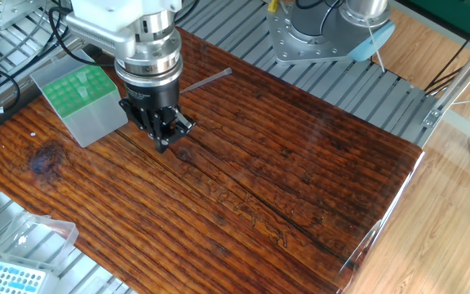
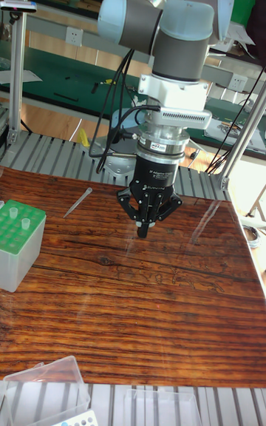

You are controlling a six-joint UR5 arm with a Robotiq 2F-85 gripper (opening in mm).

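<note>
My gripper (image 1: 162,147) points down over the wooden board, to the right of the tip box in exterior view 2. Its fingertips are together in exterior view 3, where the gripper (image 2: 142,230) hangs near mid-board, and nothing shows between them. A translucent box with a green top (image 1: 80,90) stands at the board's left side; a few clear tips (image 2: 12,211) stick up from its top. Behind the gripper lies a thin clear plastic pipette (image 1: 208,80), flat on the wood and apart from the fingers.
Bare wooden board (image 1: 300,171) stretches to the right and front. An open clear case (image 1: 43,237) with a white-and-blue rack (image 1: 8,279) rests off the board's front left. The robot's base plate (image 1: 304,41) is behind the board, on slatted metal.
</note>
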